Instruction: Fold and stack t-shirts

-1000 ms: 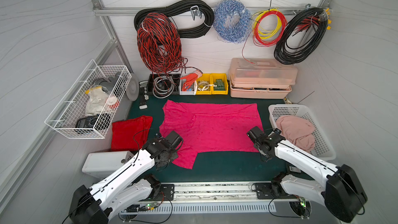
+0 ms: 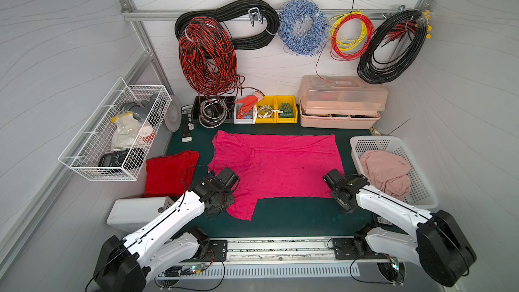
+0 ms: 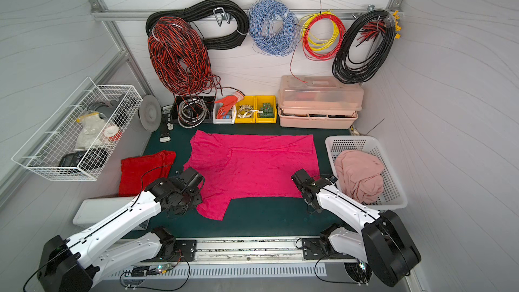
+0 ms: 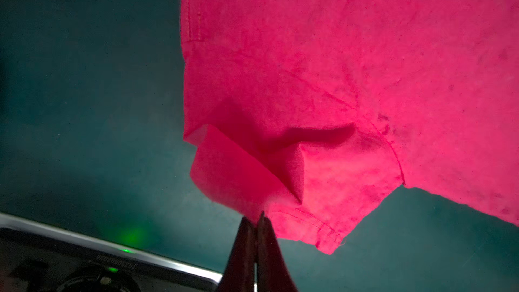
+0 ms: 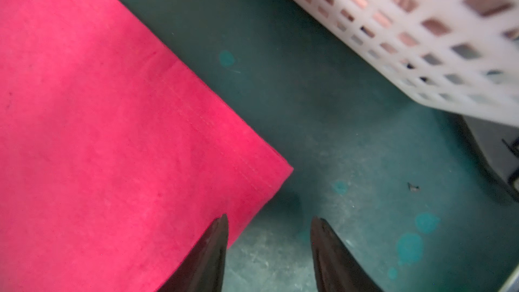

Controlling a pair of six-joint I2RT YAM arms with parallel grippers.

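A pink t-shirt (image 2: 292, 165) lies spread on the dark green table, its body toward the right and one sleeve pointing to the front left. In the left wrist view my left gripper is shut on the raised, creased cloth of the shirt's sleeve (image 4: 232, 173). My right gripper is part open around the front right hem corner of the shirt (image 5: 265, 175); the cloth edge passes near its left finger (image 5: 215, 254), and nothing is pinched. At the left a red folded shirt (image 2: 170, 174) lies flat.
A white basket (image 2: 427, 194) holding a crumpled light pink cloth (image 2: 386, 173) stands at the right, close to my right gripper. Small bins (image 2: 275, 110) and a pink toolbox (image 2: 341, 102) line the back. Green table shows bare along the front.
My left gripper has shifted slightly right over the last second. The right arm has made small moves near the shirt's corner. The shirt's outline looks almost unchanged.
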